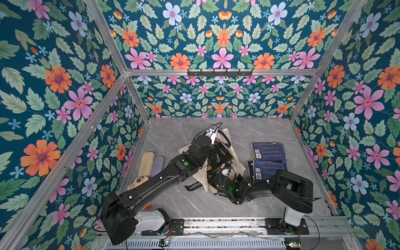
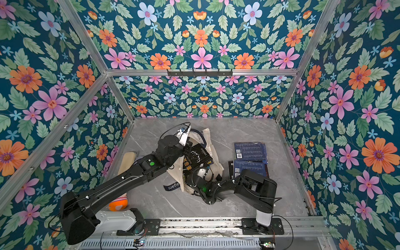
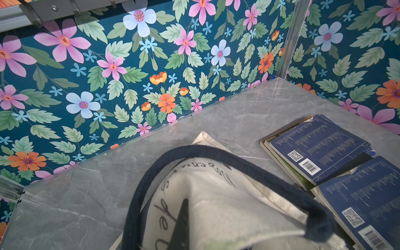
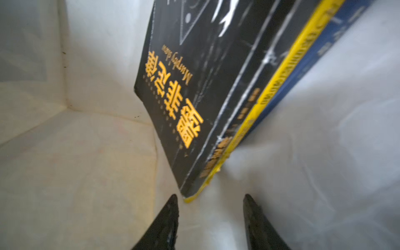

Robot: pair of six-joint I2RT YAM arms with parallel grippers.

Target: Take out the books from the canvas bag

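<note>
The cream canvas bag (image 2: 209, 141) lies mid-table with its mouth held up. A black book with yellow lettering (image 4: 193, 83) is inside, against a blue one (image 4: 308, 62). My left gripper (image 1: 211, 135) is at the bag's far side; in the left wrist view bag cloth and a dark strap (image 3: 183, 152) fill the bottom, one dark finger showing against the cloth. My right gripper is inside the bag, open, its fingertips just below the black book's lower corner, nothing between them.
Blue books (image 1: 266, 150) lie piled right of the bag. Soft toys and rolls (image 1: 145, 162) are along the left edge. The back of the table is mostly clear.
</note>
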